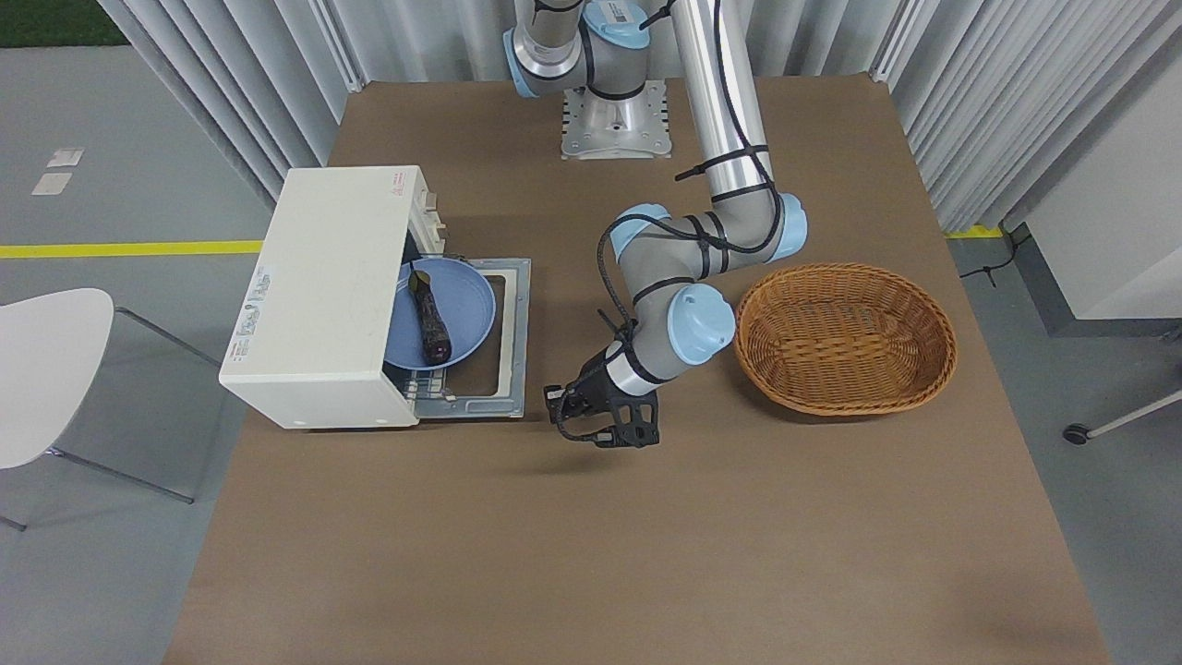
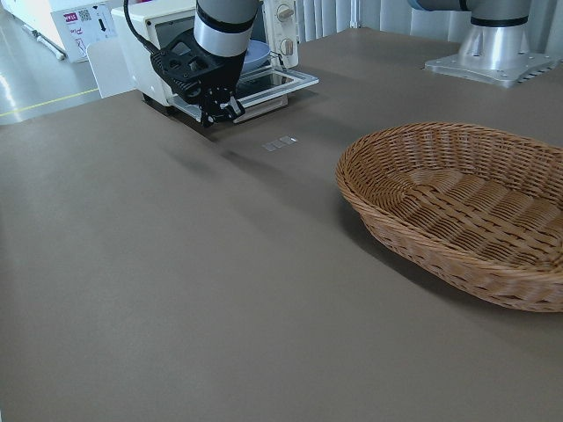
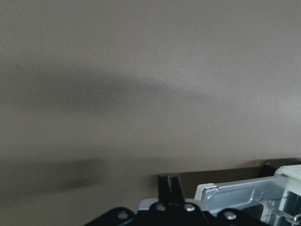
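A white toaster oven [image 1: 305, 294] stands on the left with its glass door [image 1: 511, 332] lowered flat. A blue plate [image 1: 465, 299] holding a dark eggplant [image 1: 432, 325] sits at the opening, over the door. My gripper [image 1: 598, 427] is low over the table, to the right of and a little in front of the door's front corner. Whether its fingers are open or shut is unclear. In the wrist view, bare table and the edge of the oven door [image 3: 240, 195] show.
An oval wicker basket [image 1: 844, 338] sits on the right of the brown table [image 1: 621, 554]. The table's front half is clear. The robot's base [image 1: 615, 139] is at the back.
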